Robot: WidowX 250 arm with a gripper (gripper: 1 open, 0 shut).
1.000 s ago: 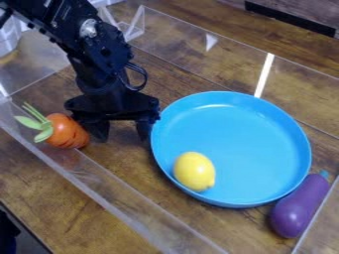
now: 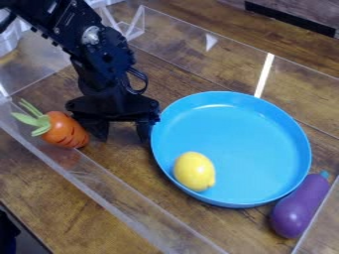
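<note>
The black robot gripper [image 2: 113,124] hangs low on the left, its fingers open and spread near the table between the carrot and the bowl. A toy carrot [image 2: 63,130] with green leaves lies at its left, beside the left finger. A blue bowl [image 2: 239,134] is to the right of the gripper, with a yellow lemon [image 2: 195,171] in its lower left part.
A purple eggplant [image 2: 299,208] lies right of the bowl at the lower right. Clear plastic walls border the wooden table [image 2: 159,218]. The area behind the bowl is clear.
The carrot has shifted slightly, its leaves sitting a little higher than a second ago. The gripper has moved very little.
</note>
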